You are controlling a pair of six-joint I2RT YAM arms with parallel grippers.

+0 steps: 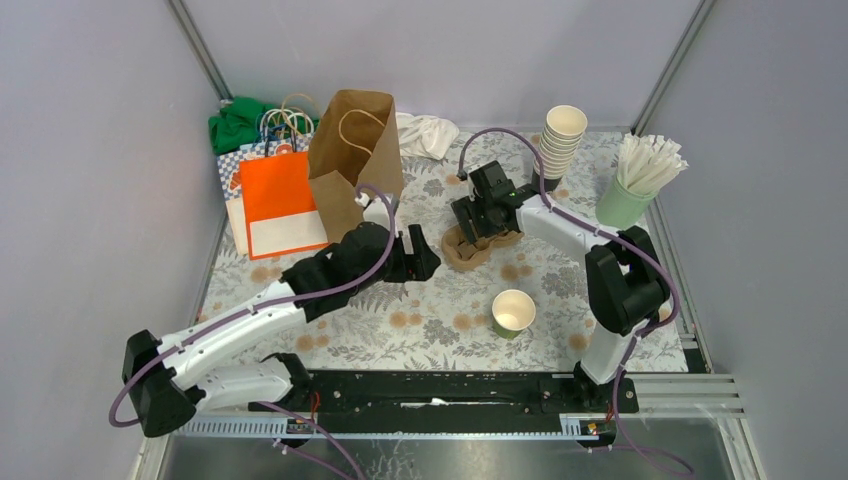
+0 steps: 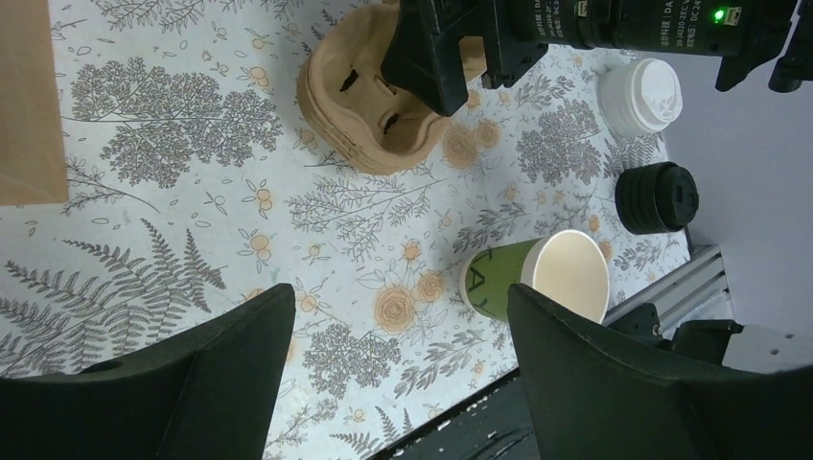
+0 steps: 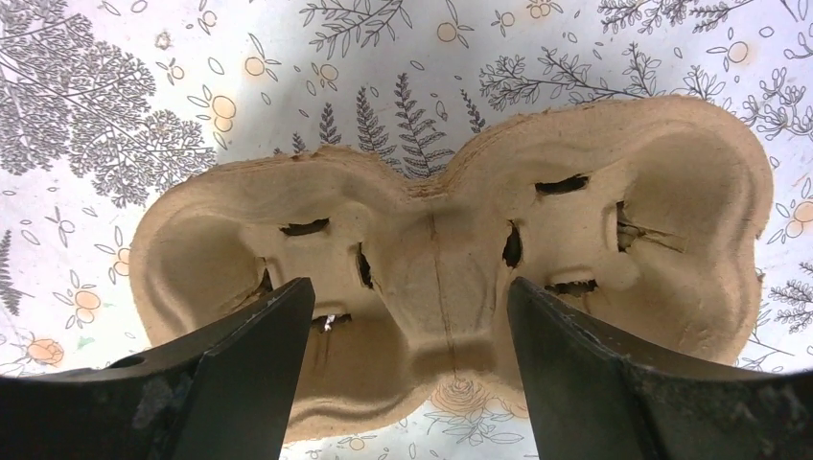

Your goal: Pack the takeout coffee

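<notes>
A moulded brown two-cup carrier (image 3: 436, 249) rests on the patterned table. My right gripper (image 1: 470, 222) is over it, fingers apart and empty, one either side of its middle ridge in the right wrist view. My left gripper (image 1: 418, 258) hangs left of the carrier, open and empty. An upright cream-and-green cup (image 1: 514, 313) stands near the front, right of centre. The open brown paper bag (image 1: 350, 180) stands at the back left.
A stack of cups (image 1: 562, 135) and a green holder of white wrapped items (image 1: 625, 200) stand back right. Lids (image 2: 642, 101) lie at the right. Flat bags (image 1: 280, 200) lie left; front-left table is clear.
</notes>
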